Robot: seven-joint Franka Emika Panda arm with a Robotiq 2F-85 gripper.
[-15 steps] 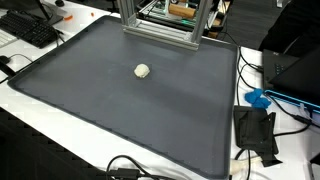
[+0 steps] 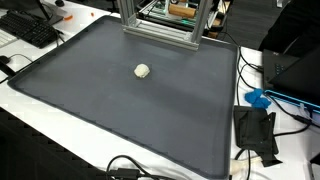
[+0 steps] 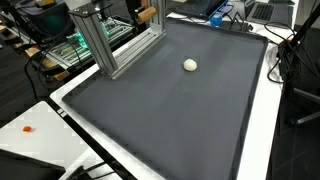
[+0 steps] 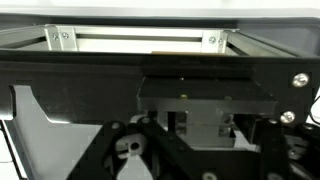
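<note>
In the wrist view my gripper is right up against a black bar that runs across the picture. A black block-like handle on the bar hides the fingertips, so how far apart they are is unclear, as is any contact. Behind the bar lies an open space between metal rails, like a drawer. A small pale round object rests on the grey mat, and the same round object shows in the second exterior view. Neither exterior view shows the gripper.
A metal frame stands at the mat's edge, with a wooden block by its top. A keyboard, a blue item and cables surround the mat. Most of the mat is bare.
</note>
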